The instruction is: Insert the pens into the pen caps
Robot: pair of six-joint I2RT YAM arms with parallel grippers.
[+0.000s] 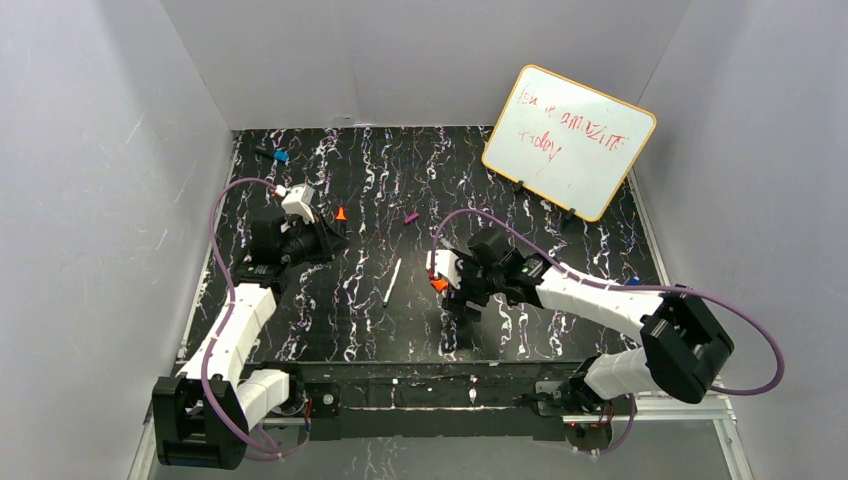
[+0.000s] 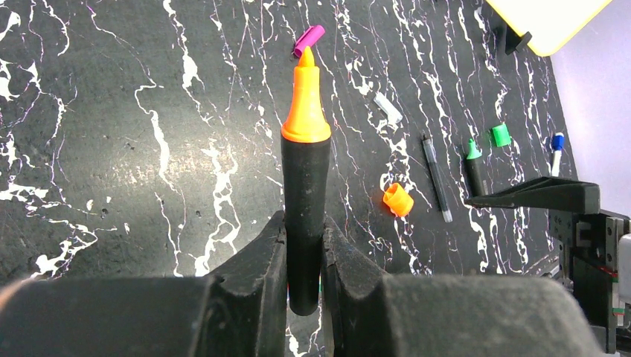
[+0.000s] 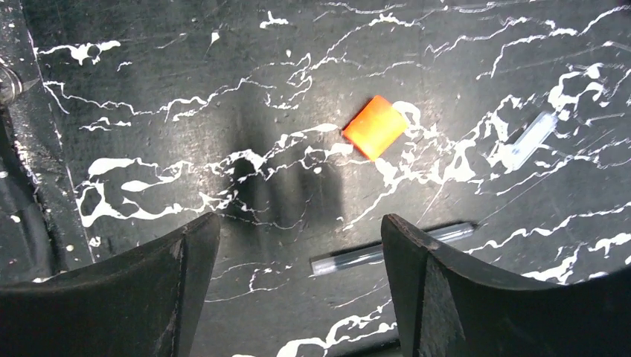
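Note:
My left gripper is shut on the orange marker (image 2: 305, 178), held upright with its orange tip bare. My right gripper hangs open over the black marble table, nothing between its fingers. Ahead of it lie an orange cap (image 3: 374, 127), a clear cap (image 3: 531, 137) and a dark pen (image 3: 350, 260). In the left wrist view lie a magenta cap (image 2: 309, 39), a green marker (image 2: 474, 167), a green cap (image 2: 501, 135) and a blue-tipped pen (image 2: 556, 155). A white pen (image 1: 391, 283) lies at mid-table.
The whiteboard (image 1: 570, 130) stands at the back right. A dark pen with a blue cap (image 1: 272, 155) lies at the back left. The back middle of the table is mostly clear.

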